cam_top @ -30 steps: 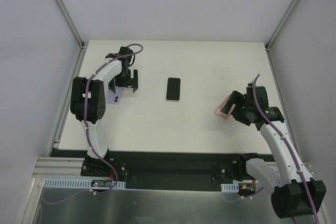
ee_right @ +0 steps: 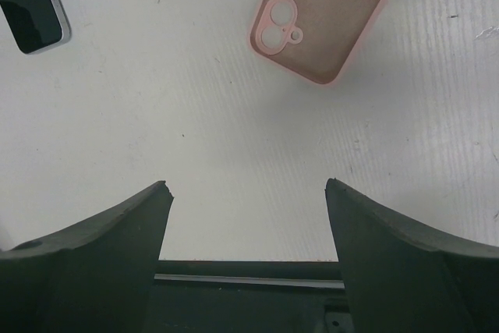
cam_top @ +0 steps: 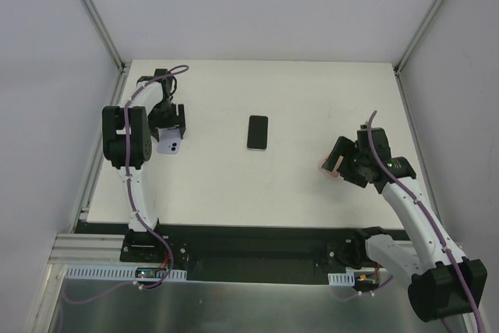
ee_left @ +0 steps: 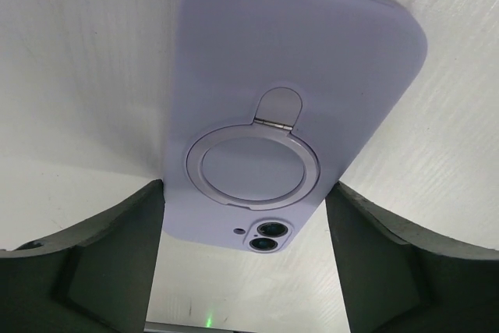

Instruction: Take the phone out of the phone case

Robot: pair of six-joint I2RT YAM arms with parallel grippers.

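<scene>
A lilac case with a folded ring on its back lies face down at the left of the table. Two camera lenses show through its cutout, so a phone sits in it. My left gripper is open above it, one fingertip at each long edge near the camera end; whether they touch is unclear. A pink case, empty, its inside facing up, rests at the right. Short of that case, my right gripper stands open with nothing between its fingers.
A dark bare phone lies flat near the middle of the white table, with free surface all around it. Light walls enclose the table on the sides and back, and a dark strip runs along the front.
My left gripper has moved left and settled over the lilac case. My right gripper has barely shifted, and the pink case and bare phone have stayed put.
</scene>
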